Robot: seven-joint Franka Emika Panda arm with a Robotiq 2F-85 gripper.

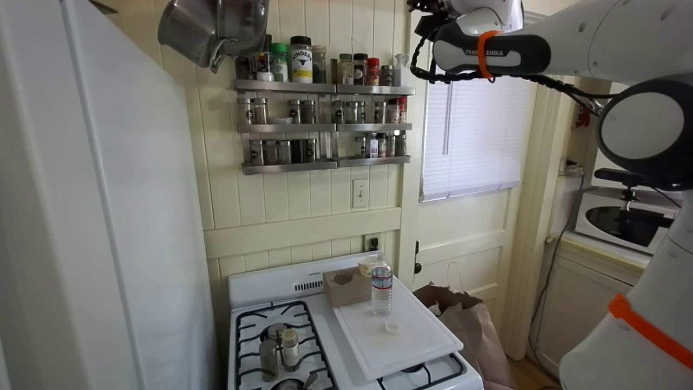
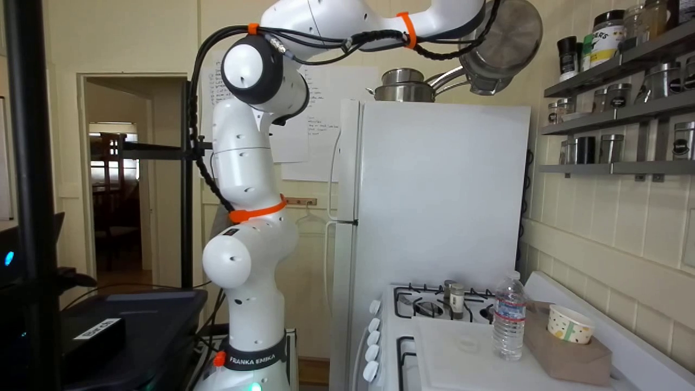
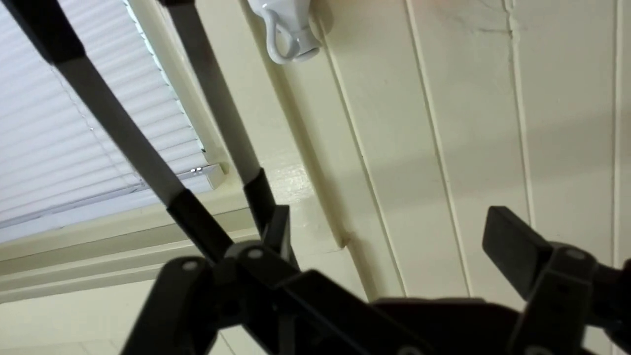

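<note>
In the wrist view my gripper is open, its dark fingers wide apart with only the cream panelled wall visible between them. Two long grey bars (image 3: 121,127) with black ends cross the upper left and run down behind the left finger (image 3: 278,228); what they belong to cannot be told. At the top of that view is a white handled vessel (image 3: 290,26), partly cut off. The forearm reaches high along the top edge in exterior view 1, and the fingers are not clearly visible there.
Spice shelves (image 1: 289,86) line the wall, and a metal pot (image 1: 214,29) hangs high at left. Below, a clear bottle (image 1: 381,289), brown box (image 1: 344,286) and patterned cup (image 2: 570,323) stand on or beside the stove's white board (image 1: 406,341). The fridge (image 2: 443,195) is a tall obstacle.
</note>
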